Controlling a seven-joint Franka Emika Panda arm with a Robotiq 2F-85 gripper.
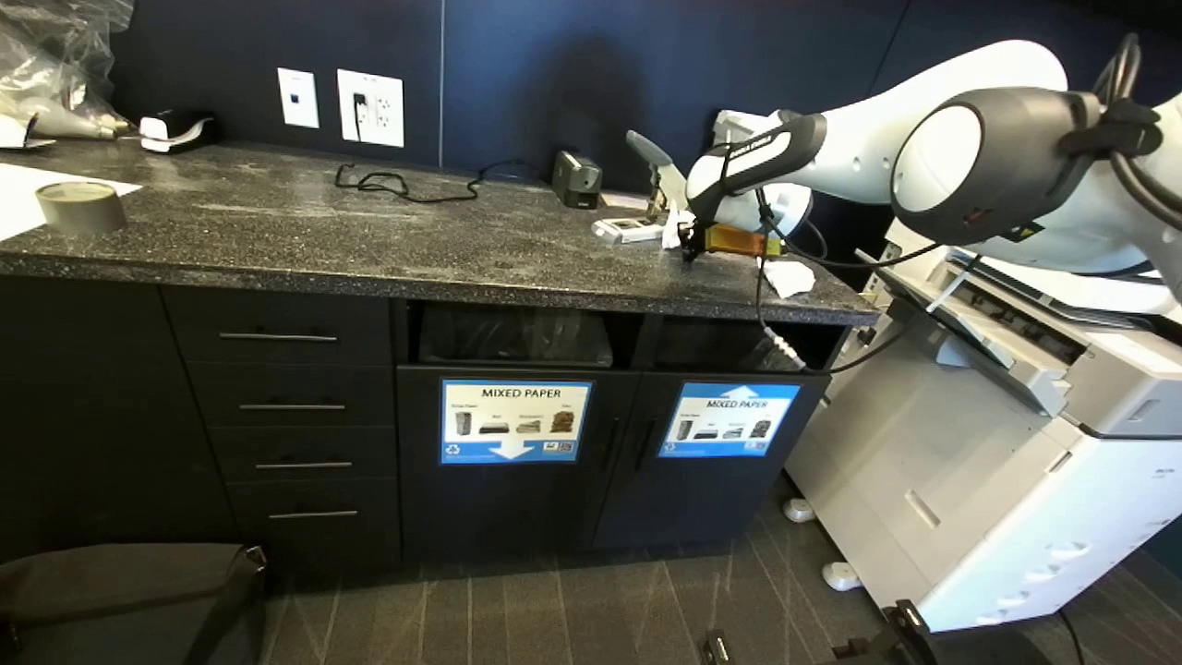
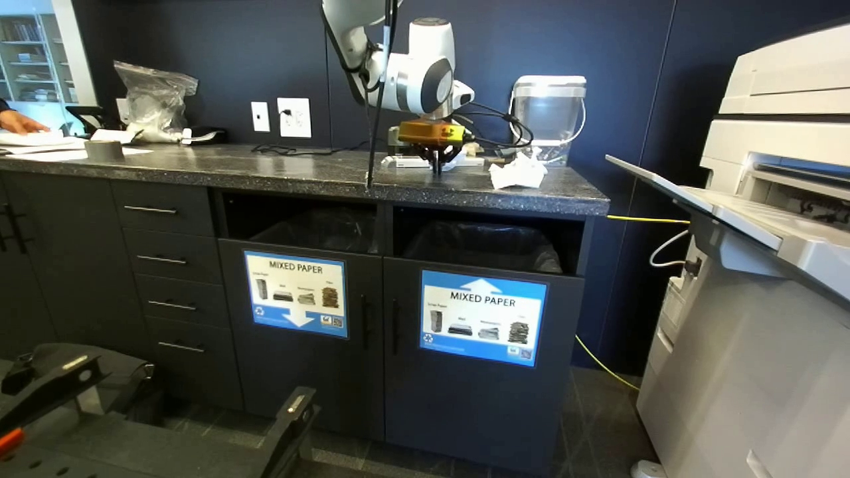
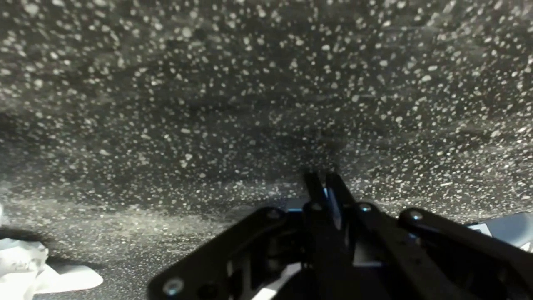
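Note:
My gripper is low over the right part of the speckled dark counter. In the wrist view its two black fingertips stand nearly together. A thin bluish-white sliver shows between the fingers farther back, too small to name. Crumpled white paper lies to the right of the gripper in the second exterior view, and shows at the lower left of the wrist view. Another white crumpled piece sits right behind the gripper, partly hidden.
A grey stapler and a white flat device stand behind the gripper. Against the wall is a clear bin. A tape roll lies far left. Open counter lies to the left; the printer adjoins the right end.

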